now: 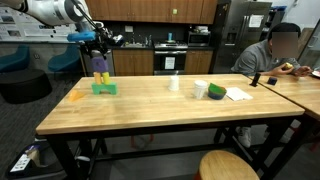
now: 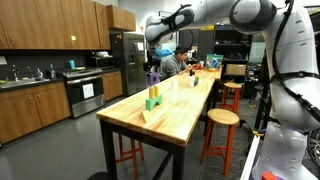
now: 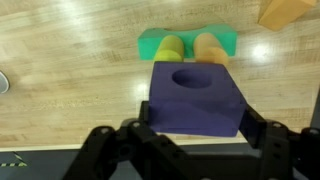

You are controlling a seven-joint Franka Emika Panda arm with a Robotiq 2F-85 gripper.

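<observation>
A purple block [image 3: 196, 100] with a round hole in its side facing the camera fills the space between the dark fingers of my gripper in the wrist view. Whether the fingers press on it I cannot tell. Under the block stand a yellow column [image 3: 171, 47] and an orange column [image 3: 209, 48], side by side on a green block [image 3: 149, 44]. Exterior view 1 shows this small stack upright near the table's left end, the purple block [image 1: 99, 63] on top and the green block [image 1: 104, 88] at the bottom.
An orange-yellow piece [image 3: 283, 12] lies on the wooden table [image 1: 150, 112] near the stack. Farther right are a white cup [image 1: 200, 89], a dark blue bowl with something green inside and a white sheet [image 1: 237, 94]. Mid-table is mostly bare. A person [image 1: 270, 55] sits at the right.
</observation>
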